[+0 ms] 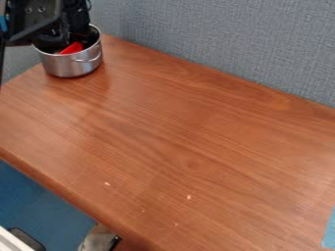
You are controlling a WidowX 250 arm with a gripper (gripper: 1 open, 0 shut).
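A steel pot [69,64] with a side handle stands at the far back left corner of the wooden table, with a red object [72,48] inside it. My dark gripper [55,37] hangs over and into the top of the pot, next to the red object. Its fingertips are hidden by the pot and the dark housing, so I cannot see whether it holds anything.
The rest of the wooden table [197,147] is bare and free. A grey fabric wall [222,39] runs along the back. Blue floor [39,206] shows past the front left edge, with some small items at the bottom left.
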